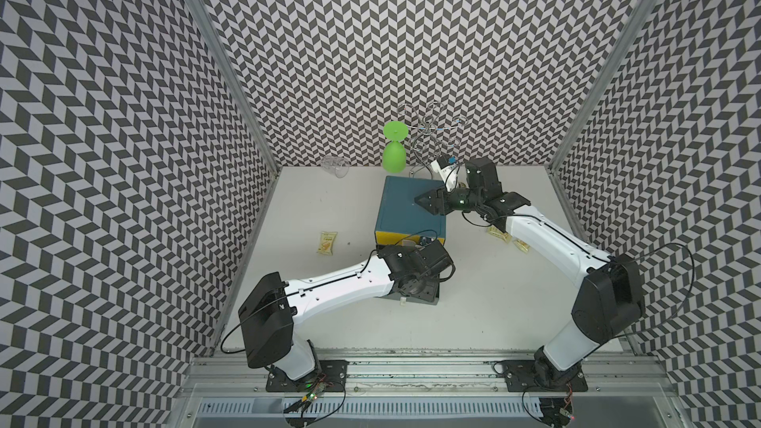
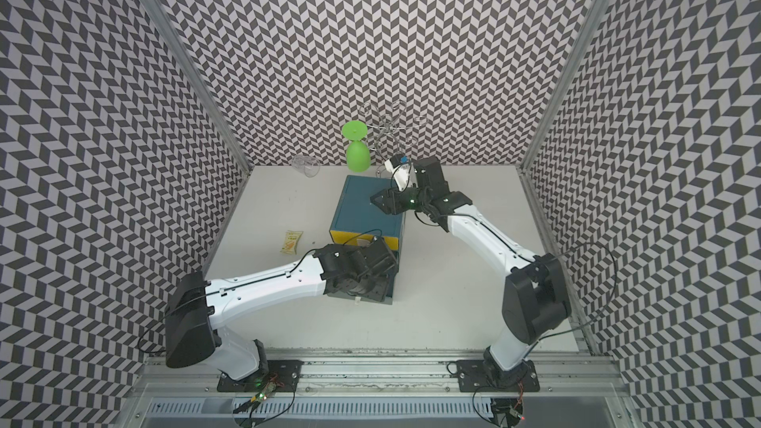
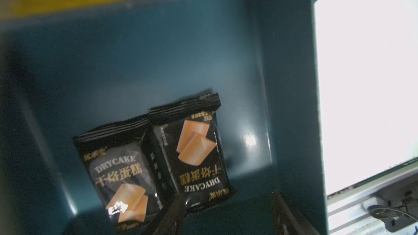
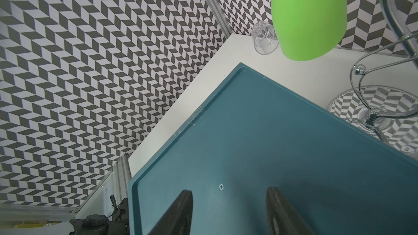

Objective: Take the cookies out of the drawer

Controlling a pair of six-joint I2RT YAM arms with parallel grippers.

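Note:
Two black DRYCAKE cookie packs [image 3: 196, 156] lie side by side in the open teal drawer [image 3: 174, 52], seen in the left wrist view. My left gripper hangs over the drawer, open, fingertips by the packs' near ends, holding nothing; in the top views its arm hides much of the drawer. My right gripper is over the blue top of the drawer box [image 4: 261, 135], its fingers apart with nothing between them.
A green cup [image 1: 394, 157] hangs on a wire rack behind the box. A clear glass [image 1: 337, 166] lies on its side back left. Gold-wrapped snacks [image 1: 326, 242] lie beside the box on both sides. The front corners of the table are clear.

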